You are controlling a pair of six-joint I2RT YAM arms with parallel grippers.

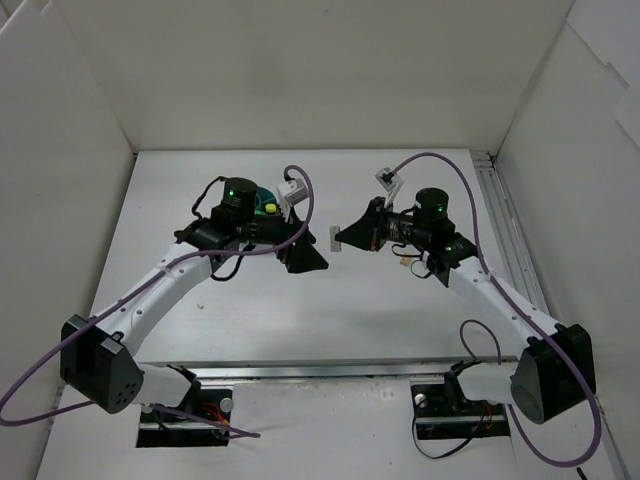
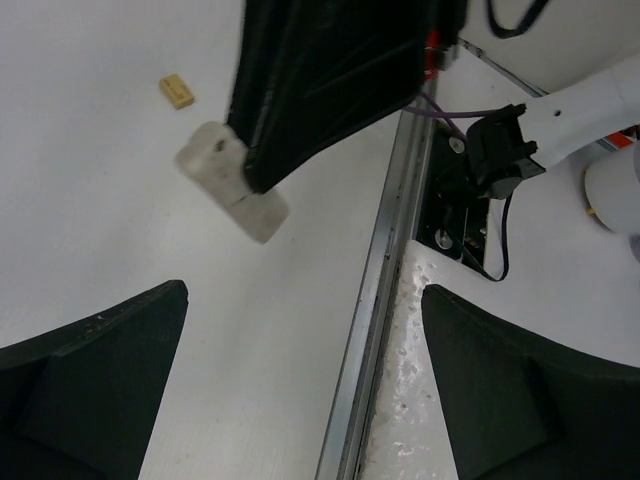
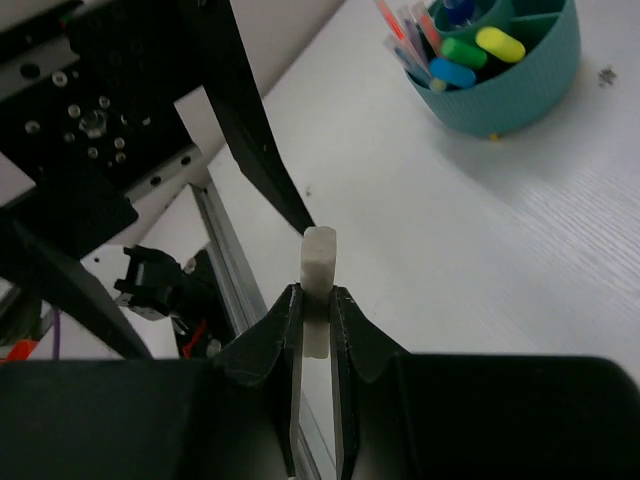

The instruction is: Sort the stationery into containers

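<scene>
A pale rectangular piece, perhaps an eraser (image 1: 335,239) (image 2: 232,182) (image 3: 318,262), is held upright in my right gripper (image 1: 342,237), which is shut on it in mid-air at the centre. My left gripper (image 1: 308,256) stands open just left of the piece, facing it, nothing between its fingers. The teal organizer (image 3: 500,112) holds pens and coloured markers; in the top view it is mostly hidden behind the left arm.
A small yellow piece (image 2: 177,90) lies on the white table (image 1: 260,325), partly under the right arm in the top view. The front middle of the table is clear. A metal rail runs along the front edge.
</scene>
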